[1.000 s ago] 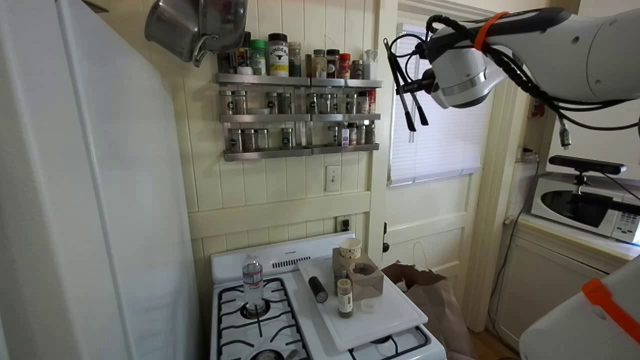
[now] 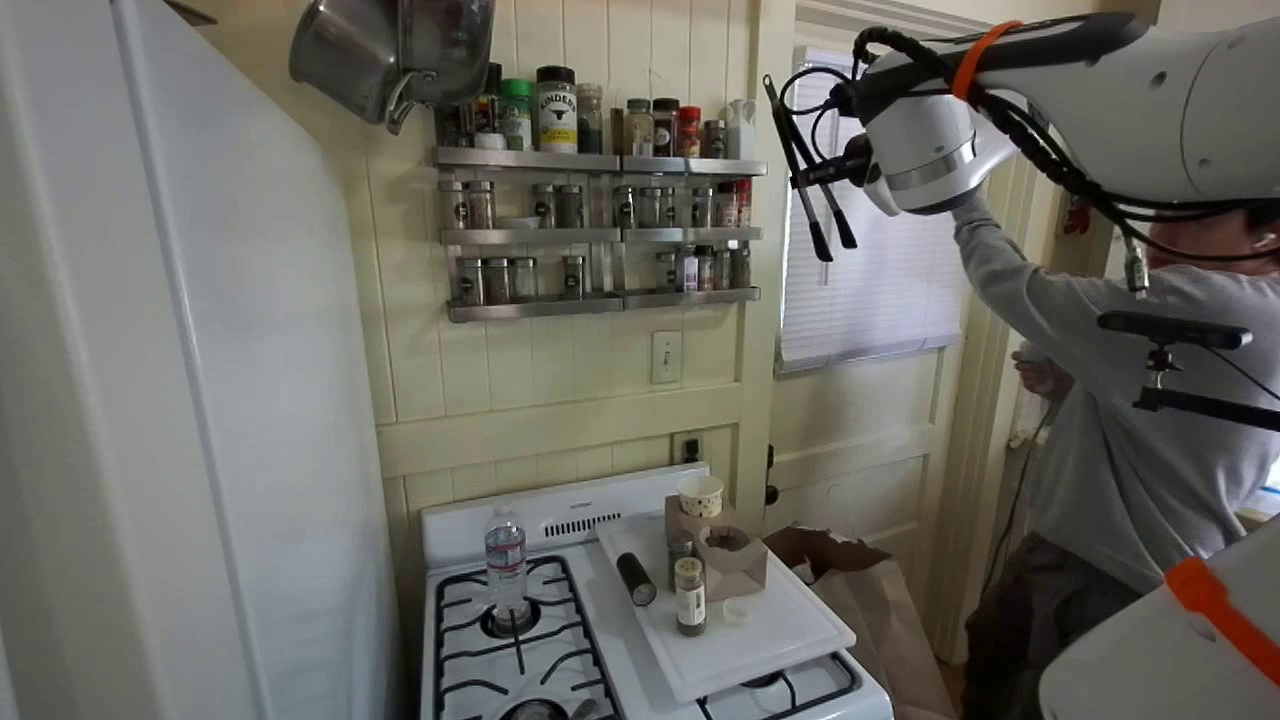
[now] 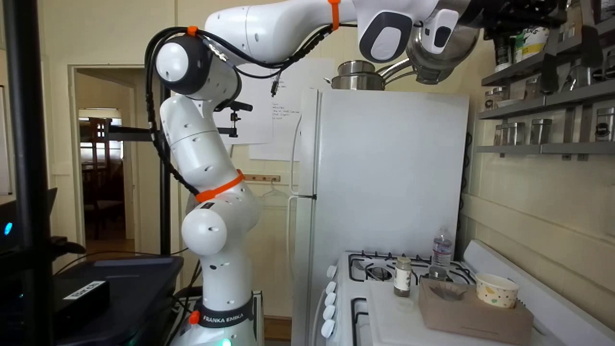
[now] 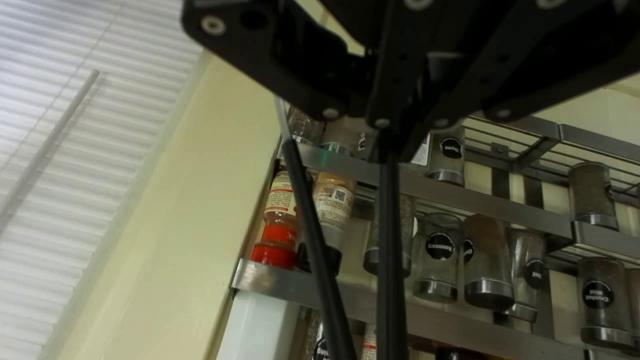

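High at the right in exterior view 1, my gripper [image 2: 816,175] appears shut on a tongs-like tool [image 2: 821,244] with two long arms, part silver with black ends. The ends hang down, slightly apart, with nothing seen between them. In the wrist view the gripper fills the top, and one black arm of the tool [image 4: 315,231] runs down the middle beside the other. Exterior view 2 shows the tool's dark, blurred ends [image 3: 549,60] in front of the spice racks. The exact contact at the fingers is hidden in shadow.
Racks [image 2: 540,311] of spice jars hang on the wall beside the window blind [image 2: 888,288]. Below, the stove bears a white board [image 2: 792,624], a spice jar [image 2: 690,600], a cardboard box [image 2: 738,570] and a water bottle [image 2: 505,564]. A person [image 2: 1140,444] stands at the right, reaching towards my arm.
A person has come in at the right of exterior view 1, an arm raised to the robot's wrist, and blocks the microwave from sight. The gripper and tool stand nearly where they were.
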